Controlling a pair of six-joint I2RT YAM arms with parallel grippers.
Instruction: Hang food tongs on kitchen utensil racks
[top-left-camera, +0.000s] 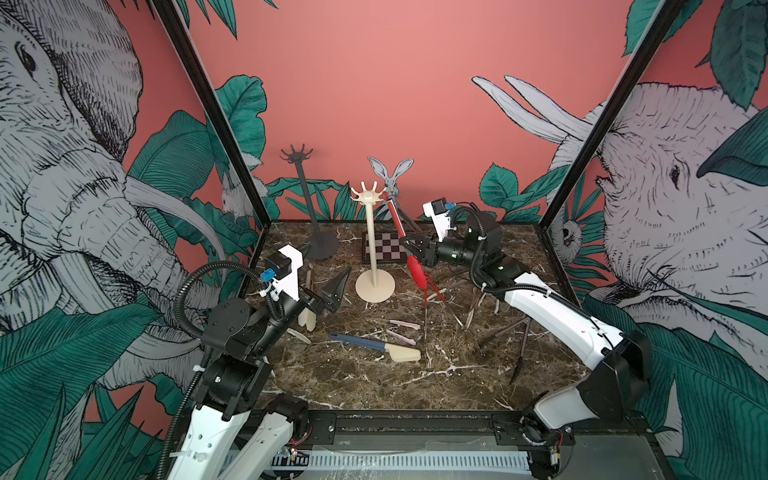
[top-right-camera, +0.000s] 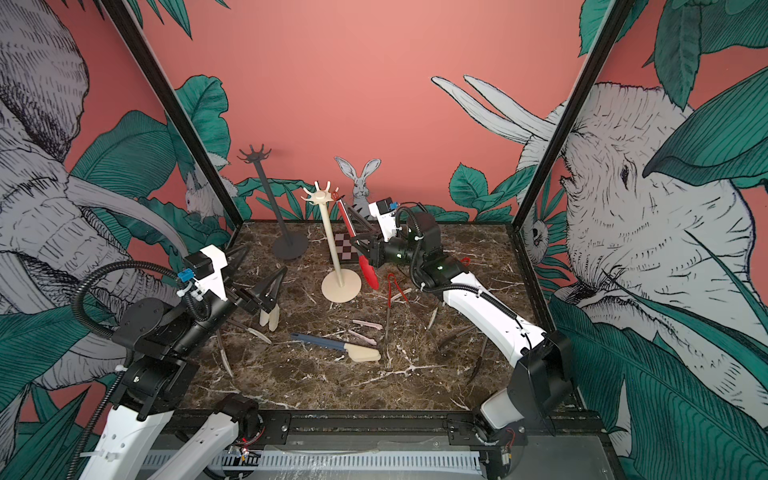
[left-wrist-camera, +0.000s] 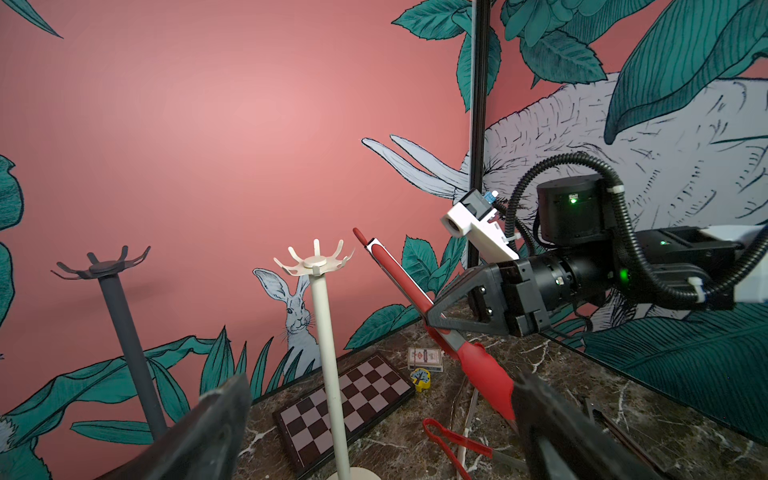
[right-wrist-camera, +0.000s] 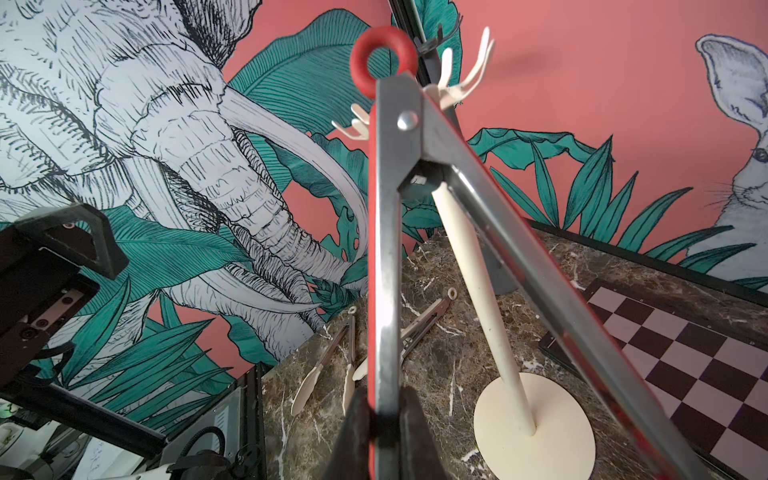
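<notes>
Red-and-steel food tongs (top-left-camera: 417, 273) hang slantwise in the air, with my right gripper shut on one of their arms. Their red hanging ring (right-wrist-camera: 357, 64) points up and, in the right wrist view, appears close to the prongs of the cream utensil rack (top-left-camera: 370, 248). From the left wrist view a small gap shows between that upper end and the cream hooks (left-wrist-camera: 317, 262). A dark rack (top-left-camera: 306, 196) stands farther back on the left. My left gripper is open and empty, left of the cream rack.
A checkered board (left-wrist-camera: 360, 400) lies behind the cream rack. More red tongs (left-wrist-camera: 456, 436) rest below my right gripper. A blue-and-cream utensil (top-left-camera: 376, 345) lies in front of the rack, with several other tongs scattered left and right.
</notes>
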